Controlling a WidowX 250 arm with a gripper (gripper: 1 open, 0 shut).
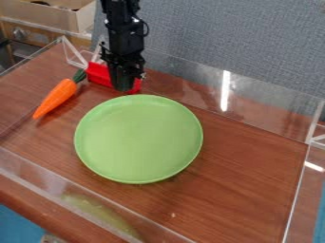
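Observation:
My black gripper [124, 74] is down over a red block [99, 74] at the back left of the wooden table, hiding much of it; its fingertips are too dark and small to tell whether anything is between them. An orange carrot [57, 96] with a green top lies left of the block. A green plate [137, 140] sits in the middle, in front of the block.
Clear low walls [249, 119] edge the table. The right part of the wooden surface [248, 180] is bare. A cardboard box [45, 13] stands outside at the back left, and a grey wall rises behind.

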